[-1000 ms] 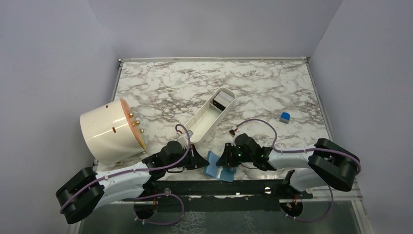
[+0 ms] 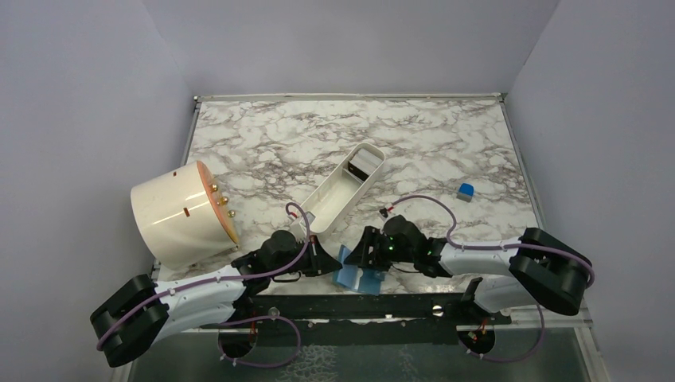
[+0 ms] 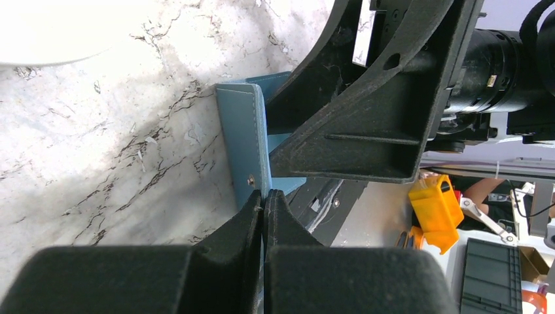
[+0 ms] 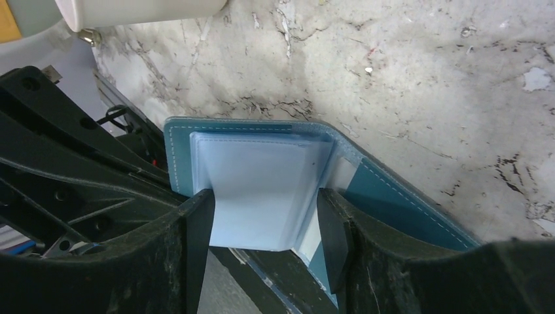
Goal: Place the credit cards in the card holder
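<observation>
The blue card holder [image 2: 360, 282] lies near the front edge of the marble table between my grippers. In the left wrist view its edge [image 3: 237, 137] meets my left gripper, whose fingertips are shut together at it; whether anything thin is between them is unclear. My right gripper is open over the holder, fingers either side of a pale card-sized sleeve or card [image 4: 262, 183] lying on its inside; I cannot tell which it is. Further back, a white tray [image 2: 334, 199] holds a stack of pale cards [image 2: 366, 159] at its far end.
A large cream cylinder [image 2: 171, 215] with gold knobs lies at the left. A small blue object [image 2: 466, 191] sits at the right. The back of the table is clear.
My right gripper has shifted slightly up and left over the holder and its fingers appear wider apart than about a second ago. My left gripper has stayed in place.
</observation>
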